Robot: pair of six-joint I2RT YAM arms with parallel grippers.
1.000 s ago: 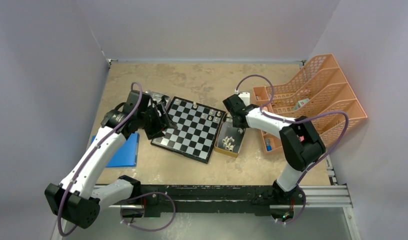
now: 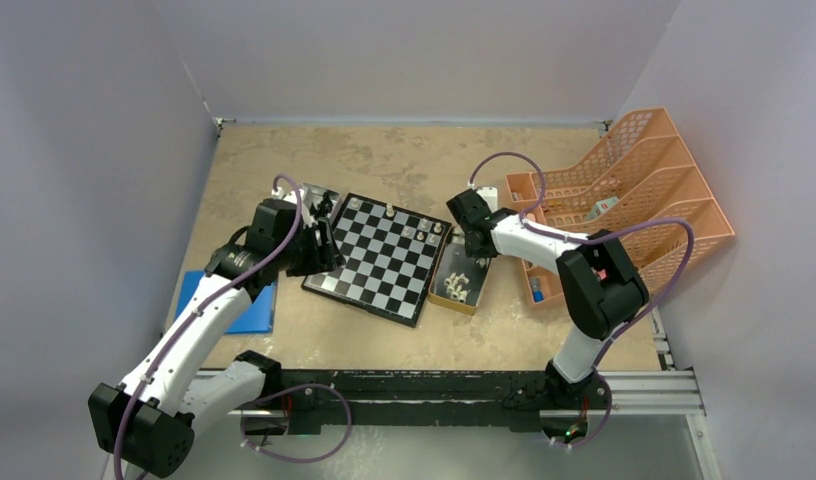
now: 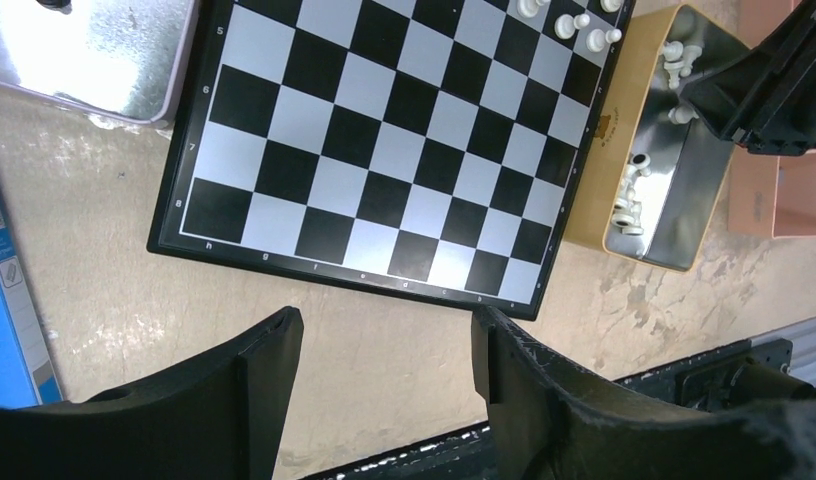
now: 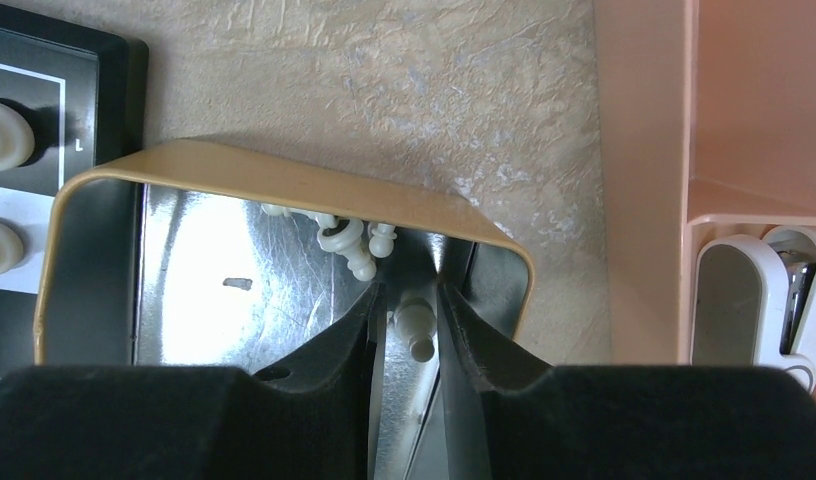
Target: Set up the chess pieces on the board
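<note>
The chessboard [image 2: 376,262] lies mid-table, with several white pieces [image 3: 569,25] standing along its far right corner. A tan-rimmed tin [image 2: 452,305] beside the board holds loose white pieces [image 2: 457,287]. Inside that tin, one white piece [image 4: 416,325] sits between the fingertips of my right gripper; the fingers are partly open, and a gap shows beside the piece. My left gripper is wide open and empty, above the board's near left side. A second metal tin [image 3: 94,60], at the board's left, contains dark pieces, mostly hidden from above by my left arm.
An orange organiser [image 2: 624,190] with compartments stands close to the right of the tin. On the left lies a blue box [image 2: 252,308]. Bare table [image 2: 354,345] extends in front of the board and behind it.
My left arm has shifted slightly, its gripper turning and moving a little to the left. In the top view the right arm stays nearly still over the tin. Pieces on the board look unchanged.
</note>
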